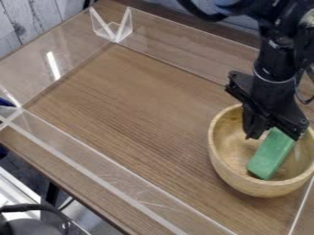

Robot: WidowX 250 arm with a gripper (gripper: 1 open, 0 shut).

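A round tan wooden bowl (230,162) sits at the right of the wooden surface, with a green bar-shaped object (270,158) lying tilted inside it. My black gripper (254,126) hangs over the back of the bowl, its tip low at the upper end of the green object. It looks shut; whether it touches the green object I cannot tell, as the tip partly hides that area.
Open wooden surface (123,101) fills the middle and left. Clear plastic strips run along its edges, with a small clear bracket (112,26) at the back left. A black cable or part (31,220) lies at the lower left.
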